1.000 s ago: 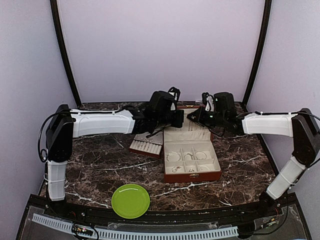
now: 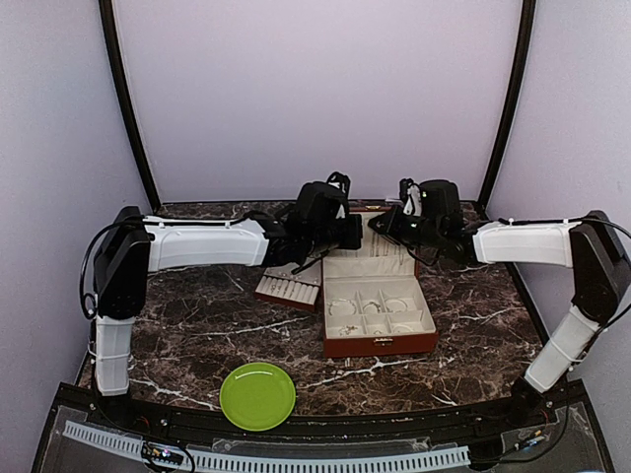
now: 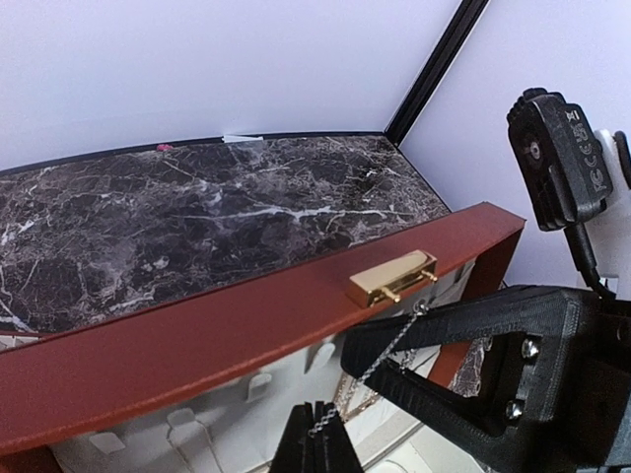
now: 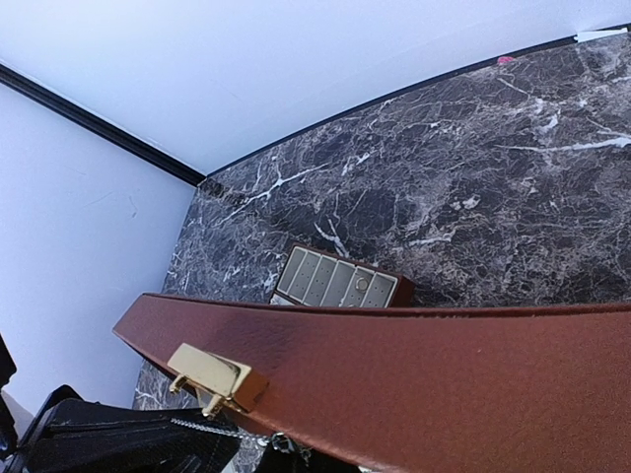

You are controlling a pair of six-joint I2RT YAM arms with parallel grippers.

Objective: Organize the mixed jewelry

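The brown jewelry box [image 2: 380, 346] stands open, its upright lid [image 2: 392, 259] lined in white and hung with fine necklaces. Close together in front of the lid's upper part are my left gripper [image 2: 359, 233] and right gripper [image 2: 376, 226]. A thin silver necklace [image 3: 380, 365] is pinched in the left fingertips and stretches up past the black right fingers [image 3: 449, 330]. From the other side, the necklace's clasp end [image 4: 281, 442] sits at the right fingertips, just under the lid's gold latch [image 4: 216, 372]. Both grippers are shut on the chain. The lower fingertips are partly hidden by the lid's edge.
Bracelets and small pieces lie in the box's compartments [image 2: 373, 306]. A ring tray [image 2: 287, 292] stands left of the box, and an empty green plate [image 2: 257, 396] is at the front left. Bare marble [image 2: 197, 325] is free on the left.
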